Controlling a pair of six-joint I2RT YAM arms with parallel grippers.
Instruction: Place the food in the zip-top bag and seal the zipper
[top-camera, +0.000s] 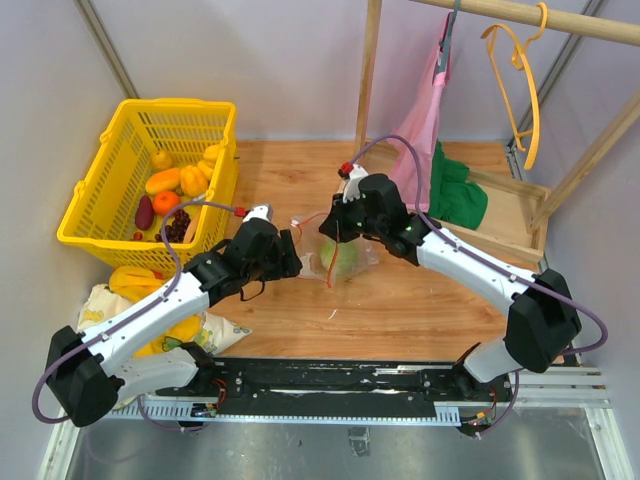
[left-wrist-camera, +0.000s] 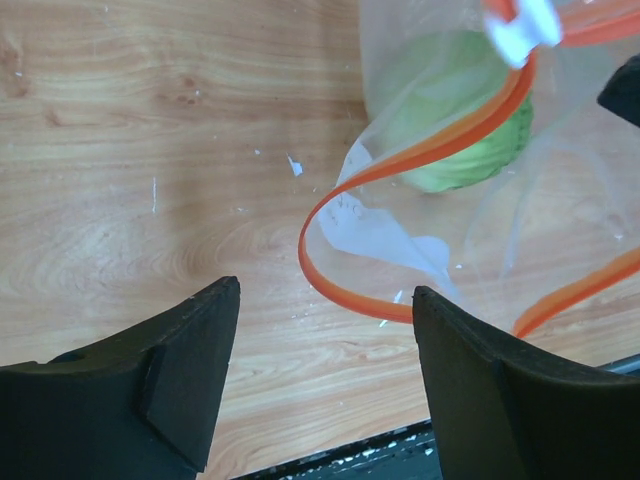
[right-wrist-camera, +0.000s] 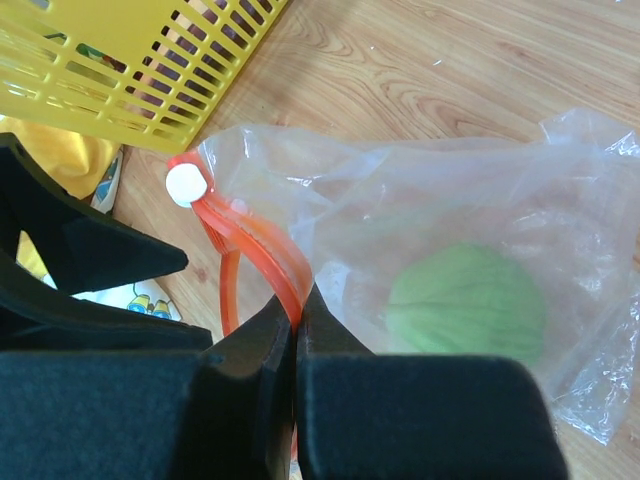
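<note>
A clear zip bag with orange zipper strips lies on the wooden table, holding a green cabbage; in the left wrist view its mouth gapes open. My right gripper is shut on the bag's orange zipper (right-wrist-camera: 260, 250) near its white slider end. My left gripper stands open just left of the bag's mouth, with nothing gripped; the orange rim (left-wrist-camera: 350, 300) shows beyond its fingertips.
A yellow basket (top-camera: 90, 225) of produce stands at the back left, with yellow packages (top-camera: 135, 280) in front of it. A wooden rack with pink and green cloth (top-camera: 460, 200) is at the back right. Bare table lies in front of the bag.
</note>
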